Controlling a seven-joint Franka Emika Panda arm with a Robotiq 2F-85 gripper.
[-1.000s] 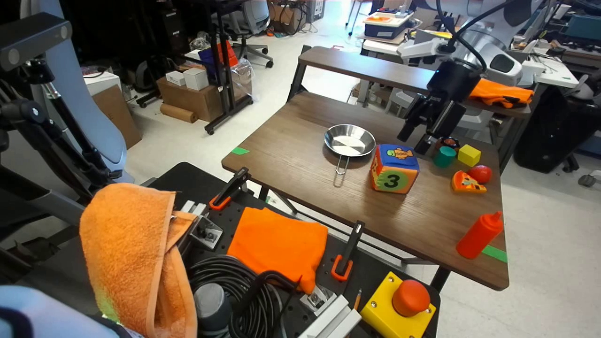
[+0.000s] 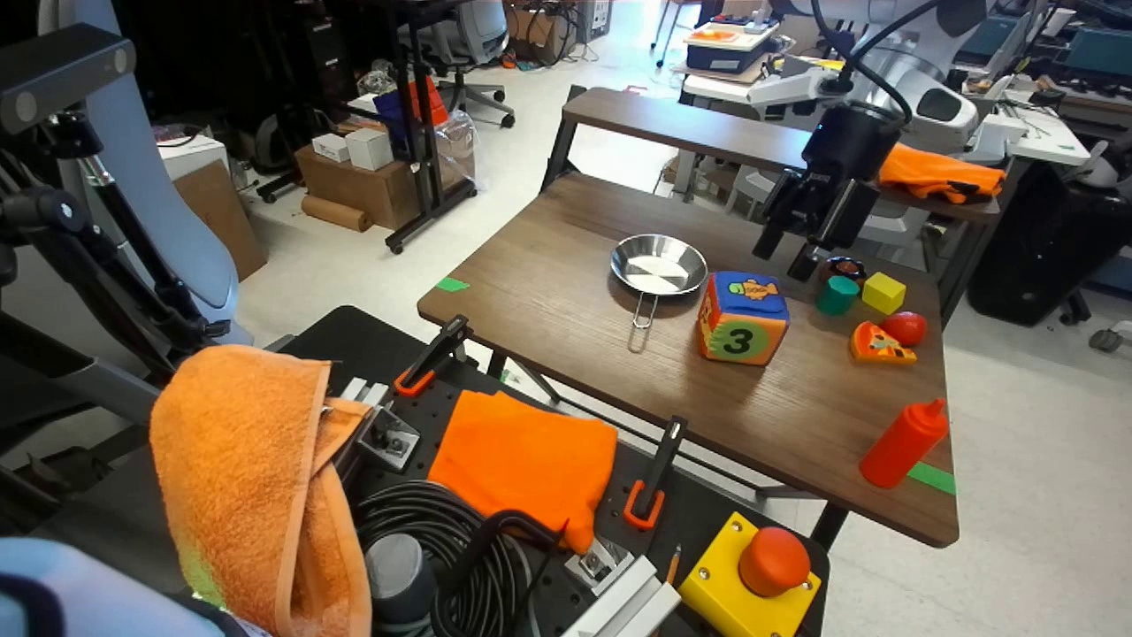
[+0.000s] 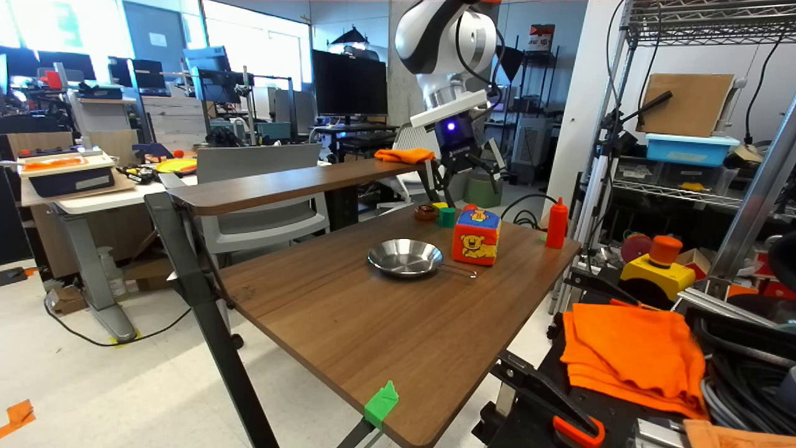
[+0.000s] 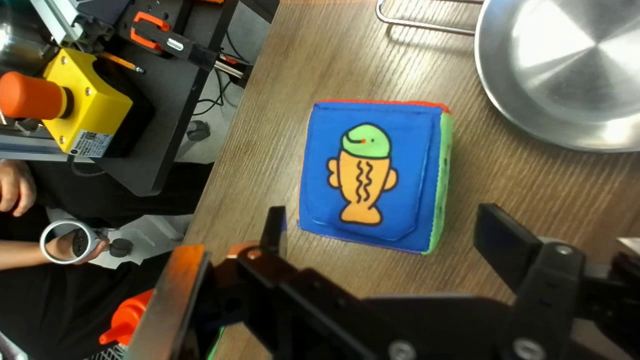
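Spread open, my gripper (image 2: 784, 258) hangs over the table behind the soft picture cube, with nothing between its fingers. The cube (image 4: 363, 174) shows a blue top with an orange and green fish in the wrist view, beyond and between the two fingers. An orange face with a 3 on a green patch fronts the cube (image 2: 744, 335) in exterior view 1. Beside the cube lies a steel pan (image 3: 405, 257), its wire handle pointing toward the table's near edge.
Behind and right of the cube are a green cup (image 2: 837, 295), a yellow block (image 2: 883, 293), a red ball (image 2: 905, 328) and a pizza slice (image 2: 879, 345). A red bottle (image 2: 903, 444) stands near the right corner. The table's far left is clear but for a piece of green tape.
In exterior view 1 my gripper has shifted slightly to the right and a little upward, and its tilt differs slightly. The objects on the table have stayed put.
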